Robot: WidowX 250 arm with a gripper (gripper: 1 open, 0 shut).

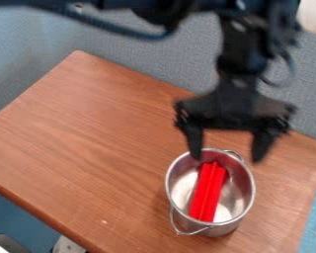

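Observation:
A metal bucket [227, 219] with a wire handle stands toward the right front of the wooden table. Inside it lie red elongated objects [205, 193], side by side. My black gripper [227, 148] hangs just above and behind the bucket's back rim, its two fingers spread apart and open, with nothing visible between them.
The left and middle of the wooden table [82, 138] are clear. A blue strip [312, 222] runs along the right side near the front. A grey padded wall [134, 59] stands behind the table.

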